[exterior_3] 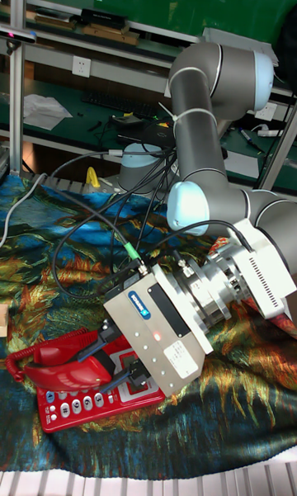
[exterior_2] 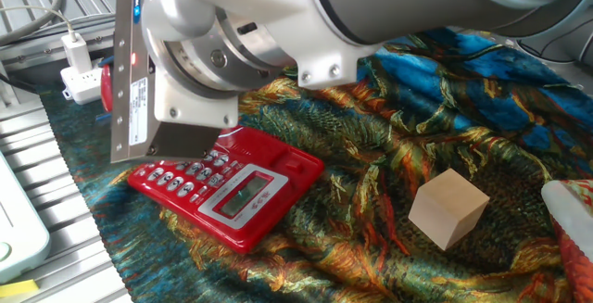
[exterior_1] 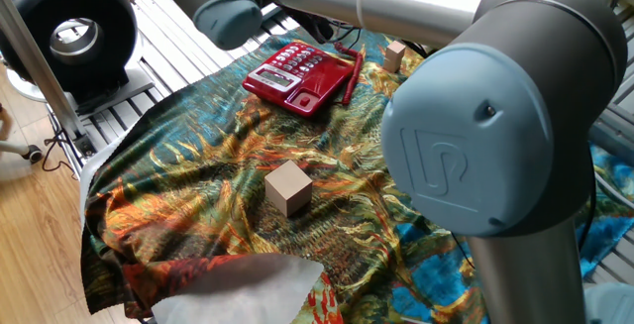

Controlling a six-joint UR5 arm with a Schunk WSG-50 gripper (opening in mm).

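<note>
A red desk phone rests on the patterned cloth, its keypad, display and bare cradle in sight. Above it in exterior view 3, my gripper is shut on the red handset, one dark finger to each side of it. Exterior view 2 shows the phone below the gripper body, which hides the fingers; a bit of the red handset shows behind. The gripper is out of frame in exterior view 1.
One wooden cube sits on open cloth in front of the phone. A smaller wooden block lies to the right of the phone, near its coiled cord. A black ring-shaped device stands at the left. The cloth is rumpled.
</note>
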